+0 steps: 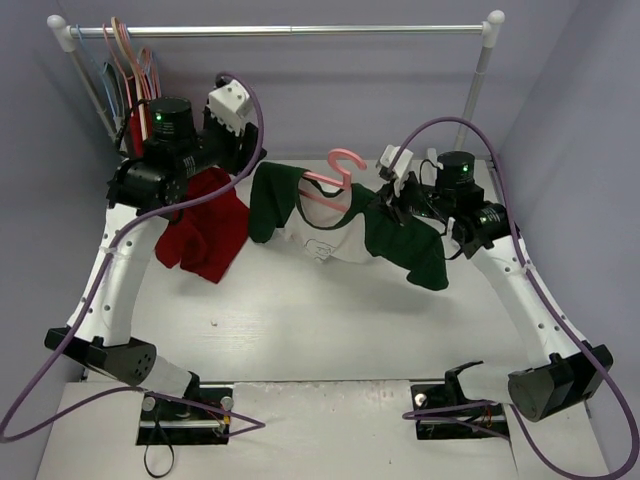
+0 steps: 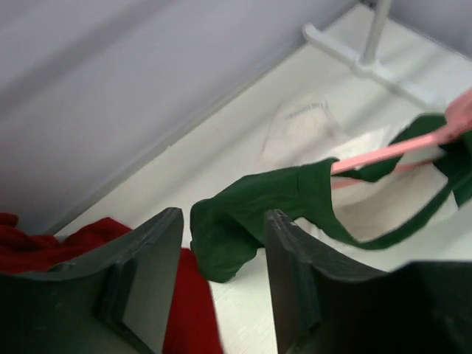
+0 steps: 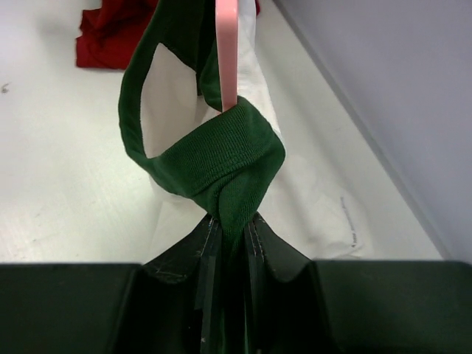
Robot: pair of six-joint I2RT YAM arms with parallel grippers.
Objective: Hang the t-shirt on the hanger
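A white t-shirt (image 1: 325,238) with dark green sleeves and collar hangs spread out in the middle of the top view. Inside its neck is a pink hanger (image 1: 346,160), hook up; the far arm of the hanger goes under the green shoulder (image 2: 295,188) in the left wrist view. My right gripper is shut on the green cloth near the collar, beside the hanger's near end. Left of the shirt, my left gripper stands part open. Its fingers (image 2: 158,243) are apart, with the shirt's green sleeve showing between them.
Red cloth (image 1: 205,225) hangs at the left, partly behind my left arm. Several hangers (image 1: 135,70) crowd the left end of the rack rail (image 1: 300,31); the rest of the rail is bare. The white floor (image 1: 270,330) in front is clear.
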